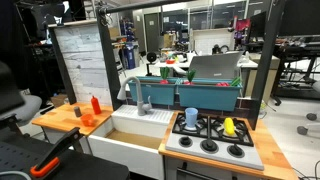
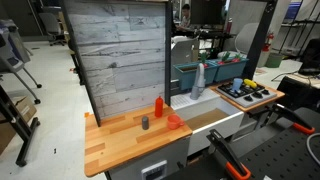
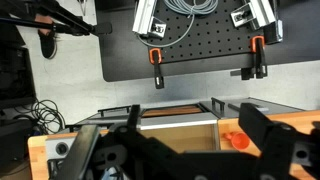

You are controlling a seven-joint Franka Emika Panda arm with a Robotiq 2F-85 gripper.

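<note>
My gripper shows along the bottom of the wrist view, its dark fingers wide apart and nothing seen between them. It faces down over the black table's edge and the wooden counter (image 3: 45,151). An orange-red bowl (image 3: 238,140) is partly visible near the right finger. On the counter, the same bowl (image 1: 88,120) stands near a red bottle (image 1: 96,104) and a small grey cup (image 2: 145,123). A blue cup (image 1: 191,116) and a yellow object (image 1: 229,127) sit on the stove (image 1: 211,142) at the right.
An open drawer-like basin (image 1: 137,138) lies between bowl and stove, with a grey faucet-like object (image 1: 143,105) behind it. Blue planter boxes (image 1: 208,97) and a whitewashed wooden panel (image 2: 120,65) line the back. Orange-handled clamps (image 3: 155,57) and a coiled cable (image 3: 191,6) occupy the black table.
</note>
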